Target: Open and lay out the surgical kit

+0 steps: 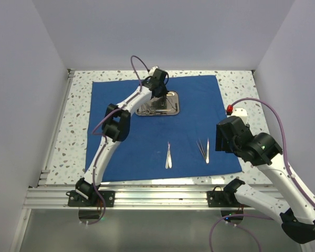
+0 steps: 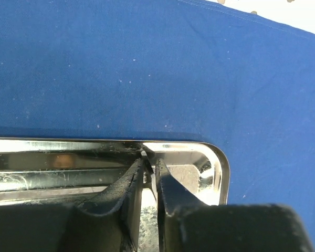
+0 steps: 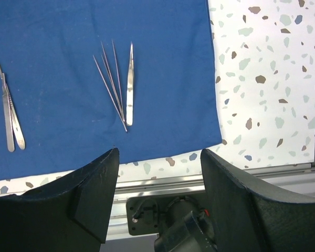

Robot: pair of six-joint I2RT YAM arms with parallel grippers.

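The steel tray (image 1: pixel 147 112) lies on the blue cloth (image 1: pixel 121 157) at the upper middle, holding instruments partly hidden by my left arm. My left gripper is over the tray's right end, fingertips close together around a thin steel instrument (image 2: pixel 144 154); whether they grip it is unclear. On the cloth's lower right lie several thin probes (image 3: pixel 109 89) beside steel tweezers (image 3: pixel 130 100); two scalpel handles (image 3: pixel 8 118) lie left of them. My right gripper hangs over the cloth's lower right, open and empty.
The speckled table (image 3: pixel 262 79) shows around the cloth, with a rail along the front edge. The middle and lower left of the cloth are clear. My right arm occupies the right front.
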